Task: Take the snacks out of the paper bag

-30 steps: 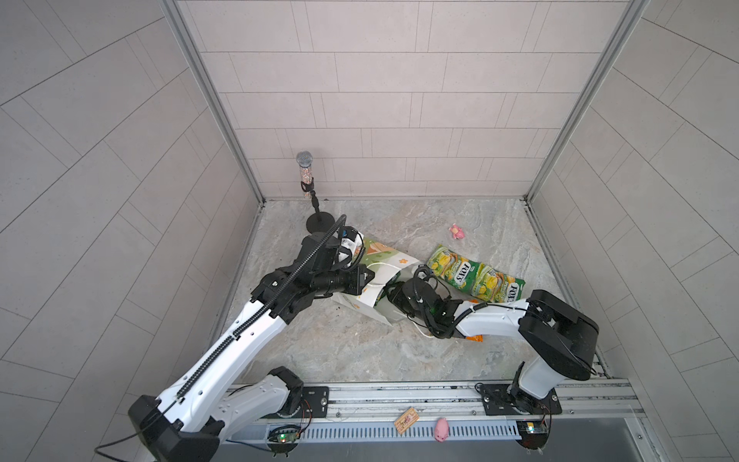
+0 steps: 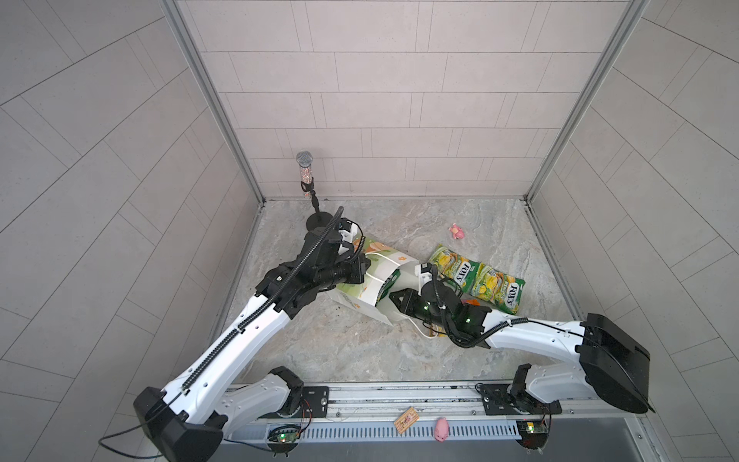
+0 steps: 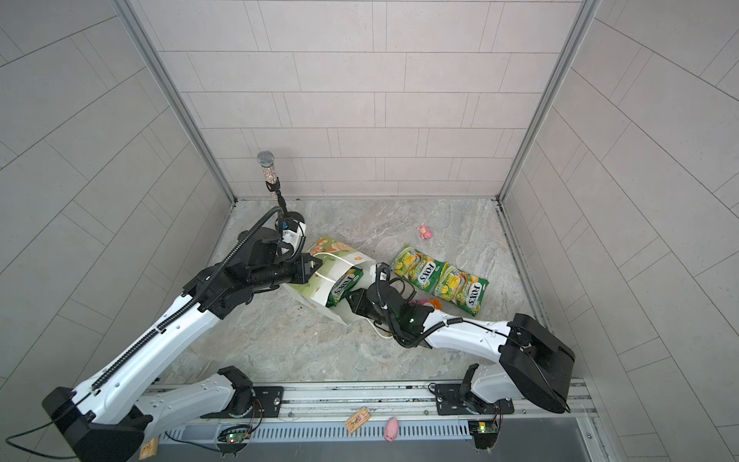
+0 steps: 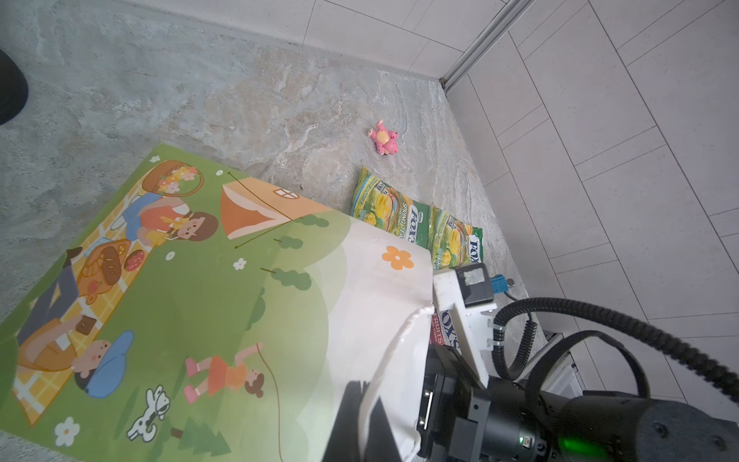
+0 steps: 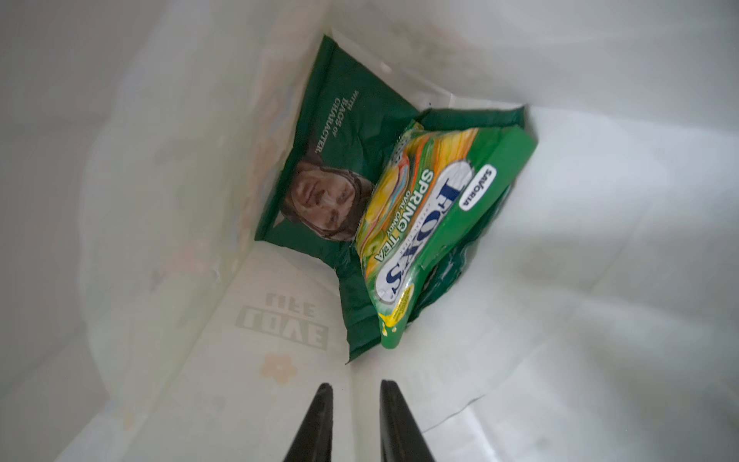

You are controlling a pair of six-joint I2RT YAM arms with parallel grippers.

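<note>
The printed paper bag lies on its side, mouth toward the right. My left gripper is above it, shut on a thin white handle. My right gripper is at the bag's mouth, fingers apart with nothing between them. Inside, a Fox's Spring Tea packet rests against a dark green packet with a face printed on it. Outside, two green Fox's packets lie right of the bag, with a red packet partly hidden by my right arm.
A black stand holding a cylinder is at the back left. A small pink toy lies behind the packets. Tiled walls enclose the counter; the back middle is clear.
My right arm has drawn back toward the right and front, out from deeper in the bag. My left arm has shifted slightly toward the back and left.
</note>
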